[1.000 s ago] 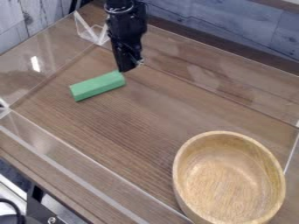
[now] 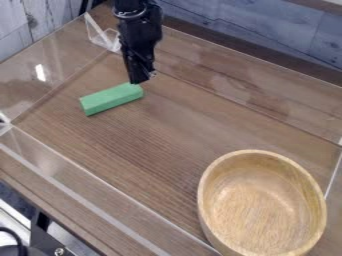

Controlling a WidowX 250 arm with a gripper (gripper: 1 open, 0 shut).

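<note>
A green rectangular block (image 2: 111, 98) lies on the wooden table (image 2: 160, 150) at the left of centre. The black robot gripper (image 2: 138, 70) hangs above and behind it, near the back left of the table, its tip a little apart from the block. Its fingers are too small and dark to tell whether they are open or shut.
A large pale wooden bowl (image 2: 263, 205) sits at the front right. Blue-grey walls border the back, and clear plastic corner pieces show at the left and back left. The middle and back right of the table are bare.
The gripper has shifted very slightly over the last second. The block and bowl have not moved.
</note>
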